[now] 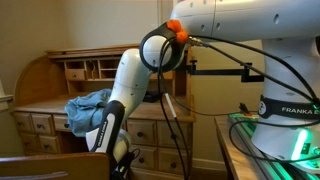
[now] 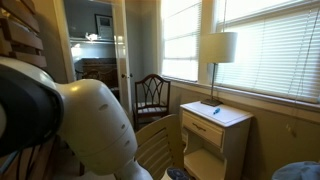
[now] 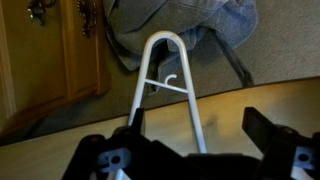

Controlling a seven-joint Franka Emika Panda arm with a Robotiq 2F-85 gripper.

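In the wrist view, a white looped frame (image 3: 167,38) with a crossbar and a small hook, like a plastic hanger, runs up from between my open fingers. My gripper has its two dark fingers wide apart, one on each side of the frame, with no grip on it visible. The frame's lower end is hidden behind the gripper body. Blue denim cloth (image 3: 185,20) lies beyond the loop. In exterior view 1 the hand reaches down behind a wooden panel, where its fingertips are hard to make out.
A wooden cabinet front (image 3: 45,60) with metal handles stands at left in the wrist view. A desk (image 1: 150,130) with drawers holds a blue cloth (image 1: 88,108). A white nightstand (image 2: 215,130) carries a lamp (image 2: 217,48). The wooden panel (image 1: 55,167) is close to the hand.
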